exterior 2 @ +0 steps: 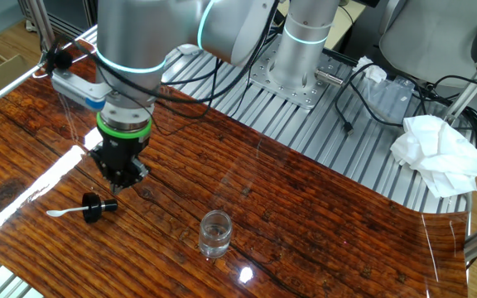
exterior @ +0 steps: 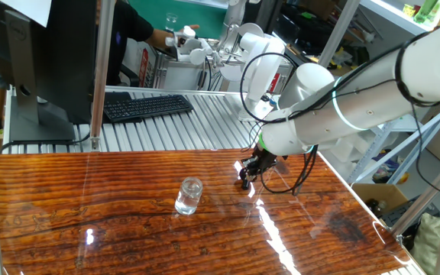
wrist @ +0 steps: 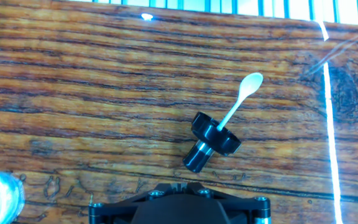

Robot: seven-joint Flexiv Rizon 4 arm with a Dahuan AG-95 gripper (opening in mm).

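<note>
A white spoon (wrist: 250, 84) stands out from a round black knob (wrist: 216, 134) with a short black cylindrical stub; the piece lies on its side on the wooden table. In exterior view 2 the same knob (exterior 2: 93, 208) rests just below my gripper (exterior 2: 122, 175). The wrist view has my gripper at the bottom edge, its fingers closed together and nothing between them, with the knob ahead of it. A clear glass jar (exterior: 189, 197) stands upright on the table, well apart from the gripper; only part of this jar (wrist: 5, 198) enters the wrist view.
Crumpled white paper (exterior 2: 439, 156) and loose cables lie on the slatted metal surface behind the table. A keyboard (exterior: 147, 108) and a monitor (exterior: 48, 69) occupy the far left. Much of the wooden tabletop (exterior: 90, 191) is bare.
</note>
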